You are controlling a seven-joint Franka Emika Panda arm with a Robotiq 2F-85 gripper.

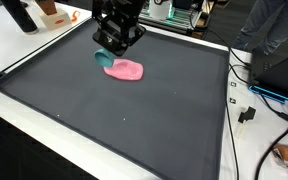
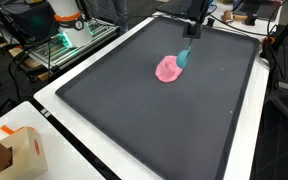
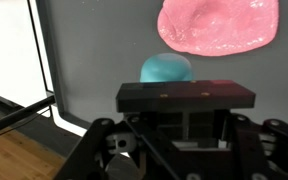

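Observation:
A teal rounded piece [image 2: 182, 59] hangs tilted beneath my gripper [image 2: 189, 43], which is shut on it. In exterior view 1 the teal piece [image 1: 104, 58] overlaps the left edge of a flat pink item [image 1: 126, 70] with a wavy outline. Exterior view 2 places the pink item [image 2: 168, 69] just in front of the teal piece; whether the two touch I cannot tell. From the wrist, only a smooth teal dome [image 3: 166, 68] shows beyond the gripper, which hides the grip itself. The pink item [image 3: 220, 22] lies past it, upper right.
A dark grey board [image 2: 134, 110] with a dark raised rim lies underneath, and its front half is clear but for tiny white specks. An orange-and-white item [image 2: 24, 155] stands off its near left corner. Cables [image 1: 242, 70] run at the right in exterior view 1.

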